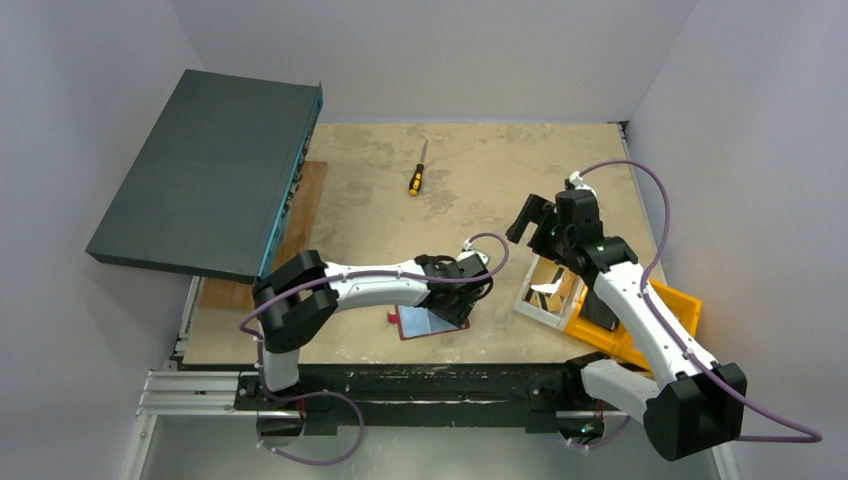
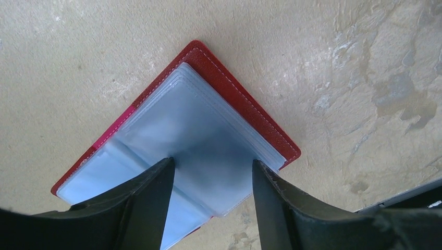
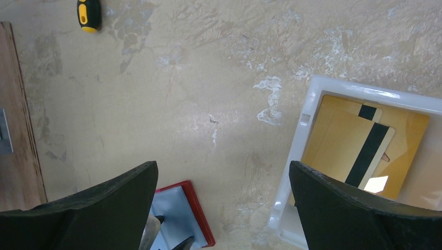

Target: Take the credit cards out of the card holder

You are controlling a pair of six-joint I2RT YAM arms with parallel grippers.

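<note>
The card holder [image 2: 156,140], red-edged with clear bluish sleeves, lies unfolded flat on the table near its front edge. No card can be made out in its sleeves. Over its right-hand part hovers my left gripper, fingers part open and pointing down, with only the sleeves visible beyond the gap. Gold cards with black stripes [image 3: 359,146] lie in a white-rimmed tray [image 3: 298,140] to the right. My right gripper is open above the table near that tray, empty. In the top view the left arm covers part of the holder [image 1: 420,322].
A yellow bin [image 1: 683,312] with a dark item [image 1: 600,310] adjoins the tray. A screwdriver [image 1: 417,178] lies at the back. A large dark box [image 1: 210,170] fills the left side over a wooden board [image 1: 305,200]. The table's middle is bare.
</note>
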